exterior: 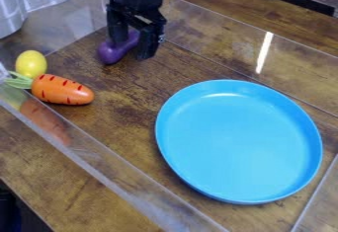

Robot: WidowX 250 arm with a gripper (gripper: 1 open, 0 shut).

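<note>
My black gripper (133, 33) is open, its fingers lowered around a purple eggplant (115, 51) in the upper left of the camera view. The eggplant is partly hidden by the fingers; whether they touch it I cannot tell.
An orange carrot (62, 90) and a yellow lemon (30, 64) lie at the left, inside clear walls. A large blue plate (238, 137) fills the lower right. Bare wooden surface lies between them and at the upper right.
</note>
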